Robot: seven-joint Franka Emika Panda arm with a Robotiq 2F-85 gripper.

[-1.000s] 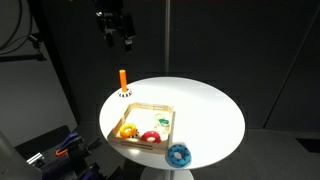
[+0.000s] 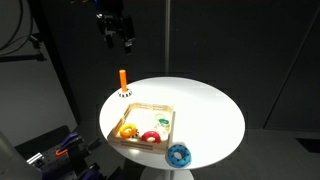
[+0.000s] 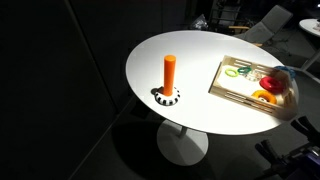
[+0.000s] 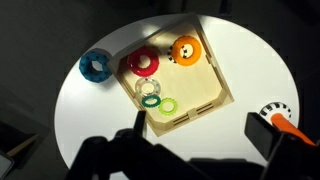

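Observation:
High above the white table, my gripper (image 2: 118, 45) hangs open, its fingers wide apart and nothing between them. A stacking post, an orange peg (image 3: 169, 73) on a black-and-white base (image 3: 166, 96), stands upright with no rings on it. In the wooden tray (image 4: 208, 106) lie an orange ring (image 4: 197, 49), a red ring (image 4: 153, 62), a clear ring (image 4: 140, 92), a dark green ring (image 4: 151, 101) and a light green ring (image 4: 174, 107). Outside the tray, a blue ring (image 2: 179, 157) rests on the tabletop near its edge.
The round white table (image 2: 215, 120) is bare across its right side in exterior view 1. Its curved edge runs close to the blue ring and the post. Dark curtains stand behind, with a dark floor around.

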